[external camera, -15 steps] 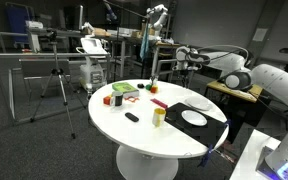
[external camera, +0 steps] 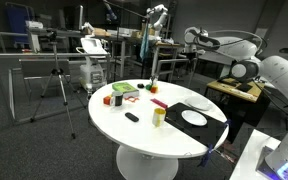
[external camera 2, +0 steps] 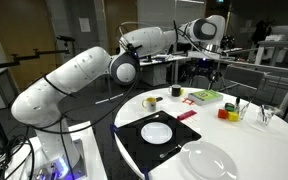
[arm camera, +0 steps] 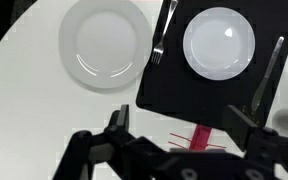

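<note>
My gripper is high above the round white table, its fingers wide apart and nothing between them. In the wrist view, a black mat [arm camera: 174, 92] bears a small white plate [arm camera: 219, 43], with a fork [arm camera: 164, 32] on one side and a knife [arm camera: 268, 74] on the other. Beside the mat, on the bare table, lies a larger white plate [arm camera: 105, 43]. Exterior view 2 has the small plate [external camera 2: 156, 133] on the mat and the large plate [external camera 2: 210, 160] nearer the camera.
A green book, a yellow cup [external camera 2: 177, 90] and a black mug are on the table, with several small items near its edge. A red object [arm camera: 200, 138] lies close to the mat. White tabletop around the large plate is clear.
My gripper has risen away from the tabletop, shifting slightly right in exterior view 1. The plates, mat and other table items have stayed in place.
</note>
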